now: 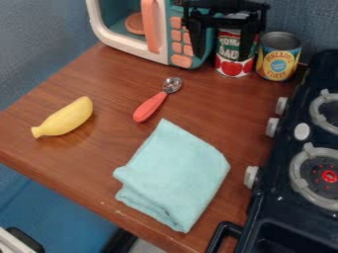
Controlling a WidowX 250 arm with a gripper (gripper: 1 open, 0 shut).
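My black gripper is at the top centre, open, over the red tomato sauce can, in front of the toy microwave's right side. A second can, yellow and blue, stands just right of it. On the wooden table lie a banana, a red-handled spoon and a folded light-blue cloth.
The toy microwave with its door handle stands at the back left. A black toy stove with knobs and burners fills the right side. Bare table lies around the banana and spoon.
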